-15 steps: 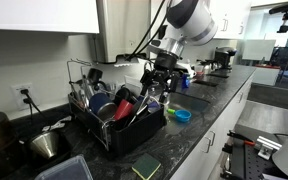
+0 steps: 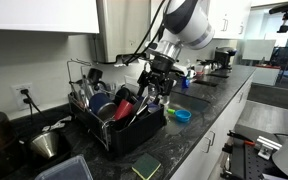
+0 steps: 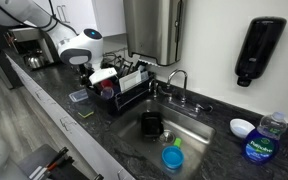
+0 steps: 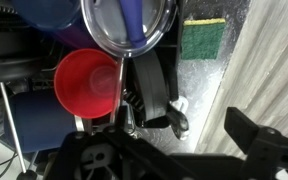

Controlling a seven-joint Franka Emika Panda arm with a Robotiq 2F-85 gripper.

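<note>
My gripper stands open over the dish rack in the wrist view, with nothing held between its fingers. In exterior view 1 the gripper (image 2: 148, 84) is just above the crowded black dish rack (image 2: 136, 138). Below it in the wrist view are a red cup (image 4: 87, 82), a long black item like a handle (image 4: 152, 85), and a round clear lid (image 4: 167, 22) with a blue handle-like piece (image 4: 132, 18) across it. Whether a fingertip touches anything in the rack cannot be made out.
A green sponge (image 4: 202, 38) lies on the counter beside the rack. Past the rack stands a blue bowl (image 2: 183, 115). The sink (image 3: 189, 150) holds a black container (image 3: 152, 124) and a blue cup (image 3: 172, 157). Some dark counter in front of the rack is bare.
The arm has shifted slightly over the rack during the last second. Rack, sponge and blue bowl look unmoved.
</note>
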